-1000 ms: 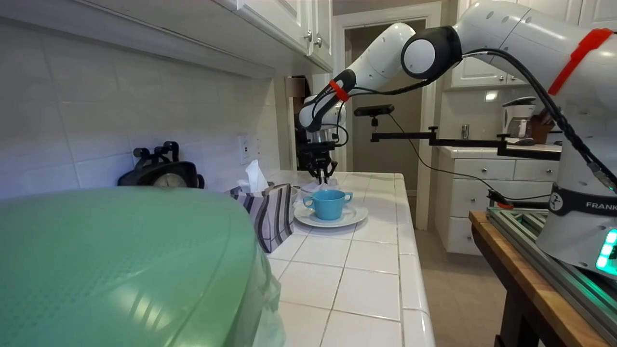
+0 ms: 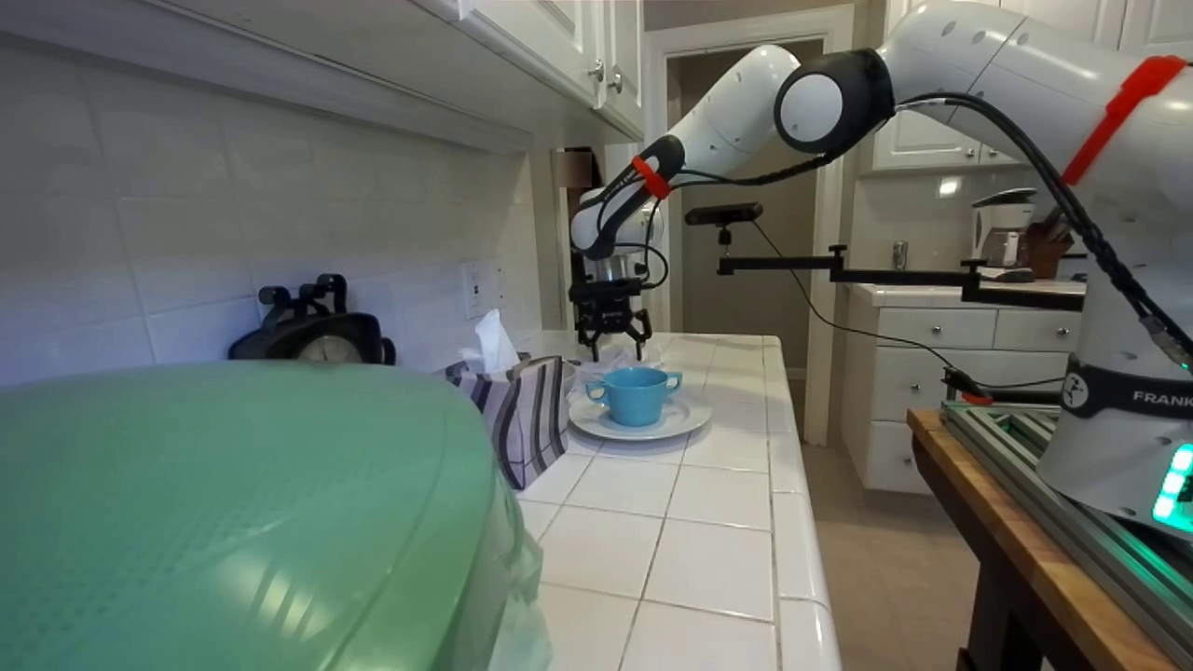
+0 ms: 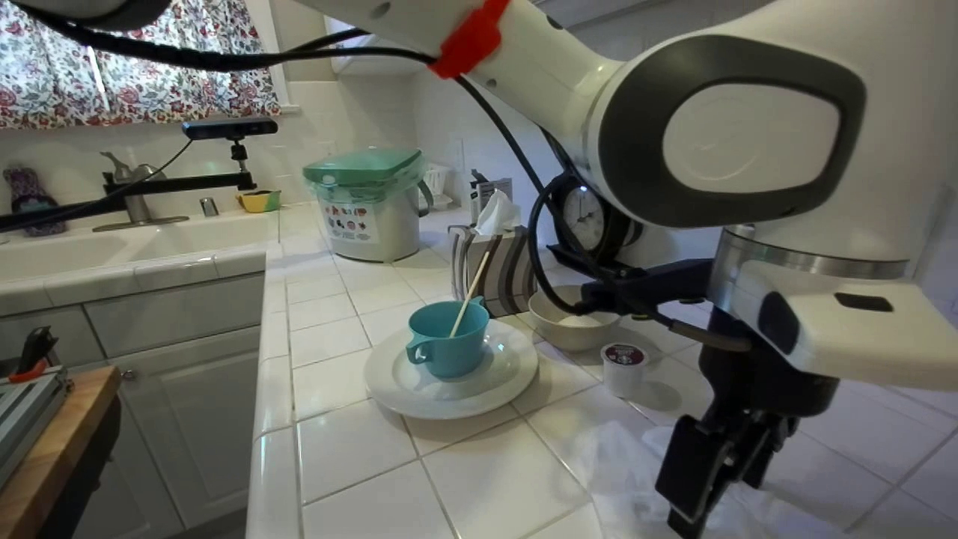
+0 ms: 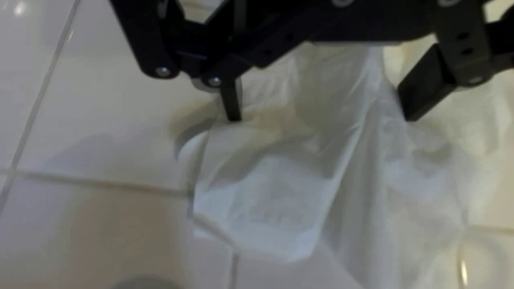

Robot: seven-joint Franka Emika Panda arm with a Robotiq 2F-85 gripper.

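A crumpled white translucent sheet (image 4: 274, 207), like tissue or thin plastic, lies on the tiled counter and fills the middle of the wrist view. My gripper stands open above it, with its two fingers well apart on either side of its folds. Whether the fingers touch the sheet, I cannot tell. In exterior view 2 the sheet (image 3: 620, 476) shows faintly on the tiles beside the gripper (image 3: 718, 498). In exterior view 1 the gripper (image 2: 616, 353) hangs low over the counter, beyond the blue cup (image 2: 637, 397).
The blue cup (image 3: 442, 349), a stick leaning in it, stands on a white plate (image 3: 404, 397). Close to my arm are a small pod cup (image 3: 623, 370), a bowl (image 3: 575, 334) and a striped tissue box (image 3: 516, 269). Open tiles lie along the counter's front.
The fingers were close together over the white sheet; now they are spread apart. My gripper has shifted slightly left in exterior view 1. The cup and plate have not moved.
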